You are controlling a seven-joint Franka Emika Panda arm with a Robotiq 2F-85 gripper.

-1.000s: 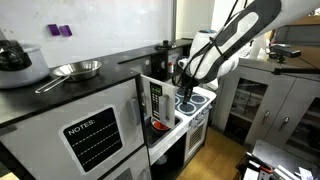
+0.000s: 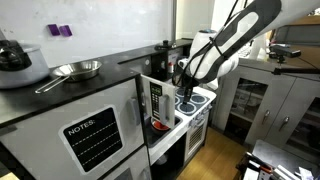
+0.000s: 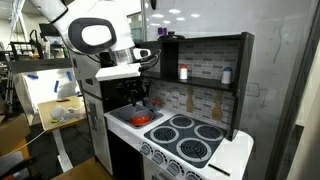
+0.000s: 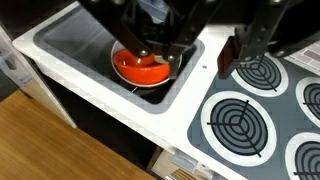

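In the wrist view my gripper stands open, its dark fingers apart at the top with nothing held between them. An orange-red pot (image 4: pixel 140 70) sits in the grey sink (image 4: pixel 186 84), just to the left of the fingers in that view. Exterior view 2 shows the same red pot (image 3: pixel 138 121) in the sink, below the white arm (image 3: pixel 108 42). From exterior view 1, part of the red pot (image 2: pixel 158 126) shows past the open cabinet door (image 2: pixel 160 101). The fingers appear above the pot's level; the exact height is hard to judge.
Beside the sink is a stove with several round burners (image 4: pixel 239 127). Small containers (image 3: pixel 226 76) stand on a dark shelf over the counter. A pan (image 2: pixel 72 72) rests on top of the cabinets. On the white counter (image 3: pixel 228 158) at the stove's right lies a small black object.
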